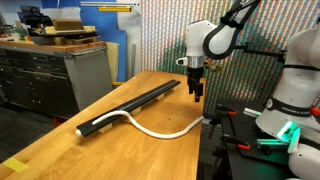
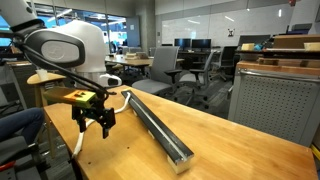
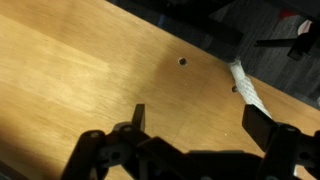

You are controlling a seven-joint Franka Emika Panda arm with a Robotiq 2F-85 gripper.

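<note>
A white hose-like cord (image 1: 157,134) curves over the wooden table in exterior view 1, one end at the long black channel and the other near the table edge by the robot's base. The channel (image 1: 135,103) lies straight beside it; exterior view 2 shows the channel (image 2: 157,130) as a grey-topped bar. My gripper (image 1: 197,91) hangs open above the table on the base side, pointing down and apart from both. The wrist view shows the cord's end part (image 3: 245,85) near the right finger (image 3: 257,123), with bare wood between my fingers.
Bare tabletop (image 2: 230,135) spreads widely on the far side of the channel. The table's edge and dark equipment (image 3: 285,40) lie close by in the wrist view. A workbench with drawers (image 1: 45,85) stands behind the table.
</note>
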